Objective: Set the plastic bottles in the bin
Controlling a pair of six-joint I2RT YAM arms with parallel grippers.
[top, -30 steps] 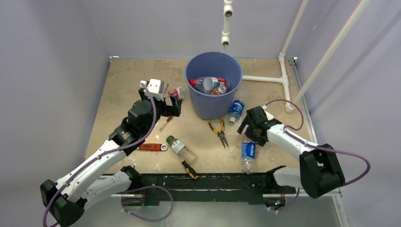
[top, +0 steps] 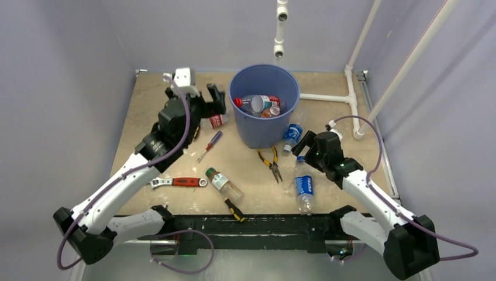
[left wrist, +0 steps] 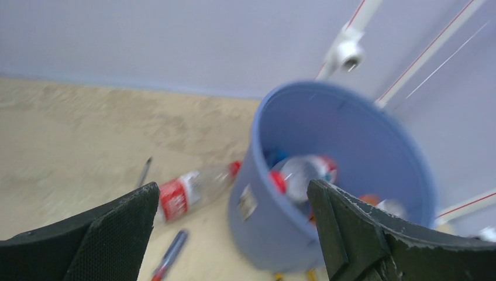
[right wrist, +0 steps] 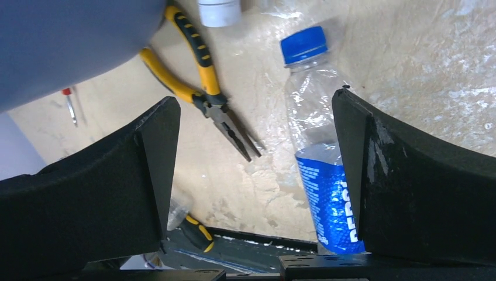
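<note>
The blue bin (top: 254, 132) at back center holds several bottles. My open left gripper (top: 207, 98) is raised left of it, above a red-labelled bottle (left wrist: 190, 193) lying beside the bin. My open right gripper (top: 303, 143) is over the blue-capped Pepsi bottle (right wrist: 319, 193), which lies on the table with its neck in view between the fingers, apparently not held. Another blue-labelled bottle (top: 292, 134) lies right of the bin. A green-capped bottle (top: 228, 187) lies front center.
Pliers (top: 272, 164), screwdrivers (top: 209, 146), and a wrench (top: 184, 182) lie on the table. White pipes (top: 324, 97) run along the back right. The back-left table is fairly clear.
My right gripper has risen slightly and shifted back from the Pepsi bottle, which has barely moved.
</note>
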